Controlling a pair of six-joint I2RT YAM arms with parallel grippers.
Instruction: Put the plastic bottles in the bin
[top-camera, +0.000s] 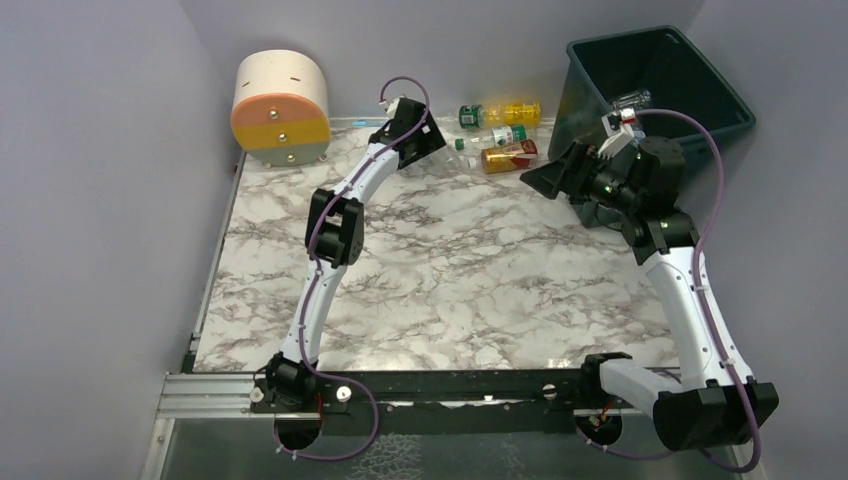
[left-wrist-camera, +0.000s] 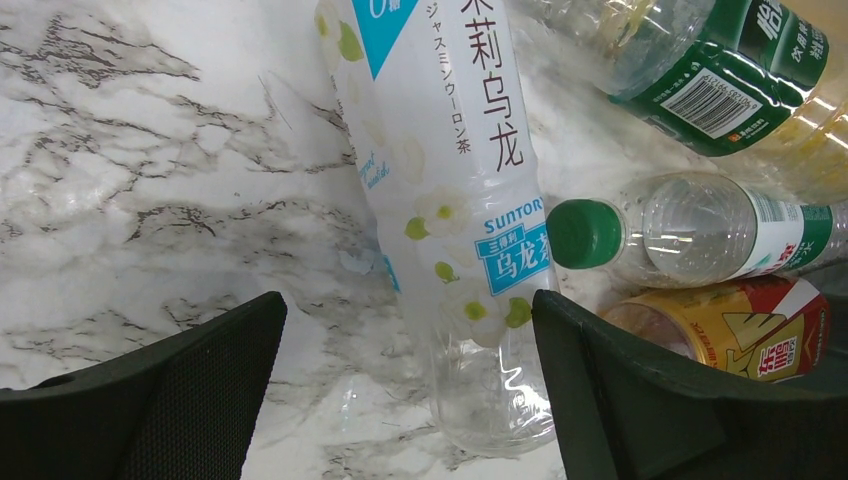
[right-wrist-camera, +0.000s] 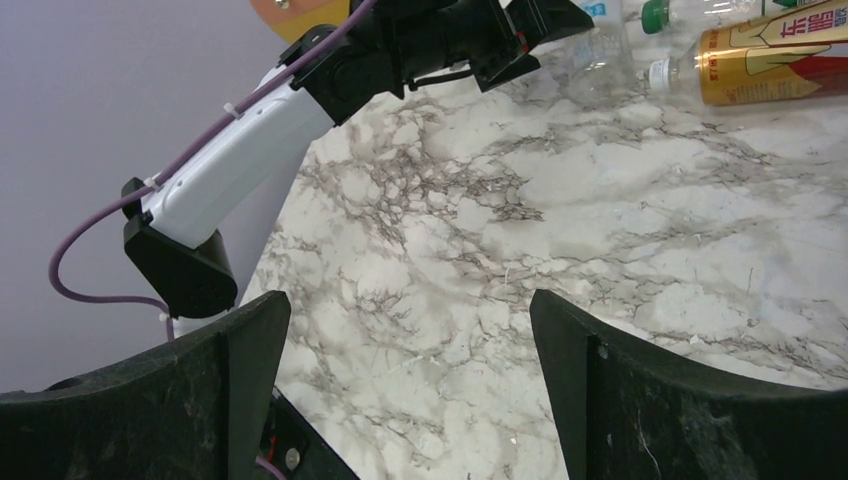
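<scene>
My left gripper (top-camera: 421, 147) hangs open over a clear Suntory oolong bottle (left-wrist-camera: 450, 220), which lies between and below its fingers. To its right lie a yellow bottle with green label (top-camera: 505, 115), a small green-capped bottle (top-camera: 490, 141) and an orange-labelled bottle (top-camera: 510, 156). My right gripper (top-camera: 552, 172) is empty, its fingers apart, in front of the dark green bin (top-camera: 670, 70), which has a clear bottle (top-camera: 632, 101) inside.
A rounded drawer box (top-camera: 278, 100) stands at the back left. The middle and front of the marble table (top-camera: 450, 280) are clear.
</scene>
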